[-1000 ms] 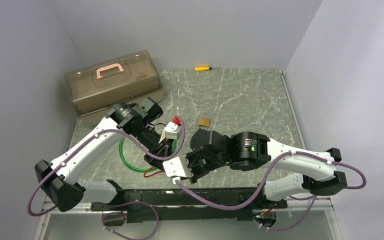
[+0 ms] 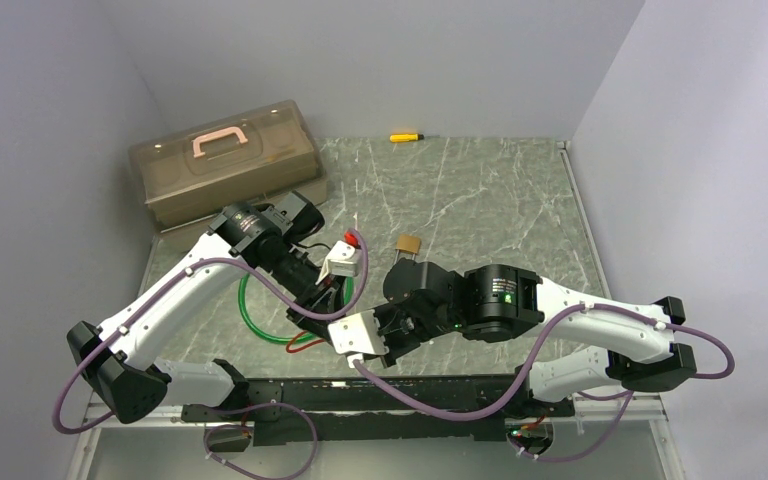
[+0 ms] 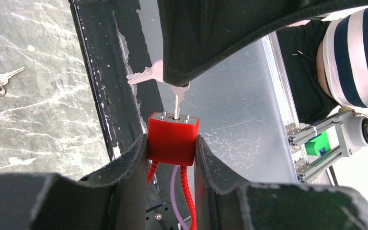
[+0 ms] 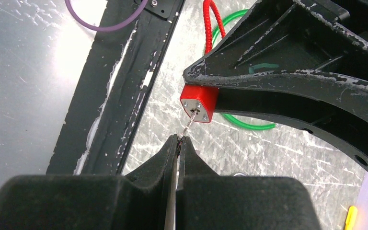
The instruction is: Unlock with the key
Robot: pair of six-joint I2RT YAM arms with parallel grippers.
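In the left wrist view a red lock body (image 3: 171,140) is clamped between the fingertips of my left gripper, its red cord hanging below. A key (image 3: 178,96) stands in its top face, with a second key (image 3: 143,76) beside it, partly hidden by the other gripper's finger. My right gripper is shut on the key, whose thin shaft runs into the red lock's face in the right wrist view. In the top view both grippers are mostly hidden under the arms.
Loose keys (image 3: 2,79) lie on the marble table. A brass padlock (image 2: 408,243), a green ring (image 2: 260,330), a yellow screwdriver (image 2: 405,137) and a brown toolbox (image 2: 222,165) lie around the arms. The table's back right is clear.
Both arms have shifted only very slightly near the middle in the top view; the purple hose over my left arm has moved a little. Nothing else has visibly changed.
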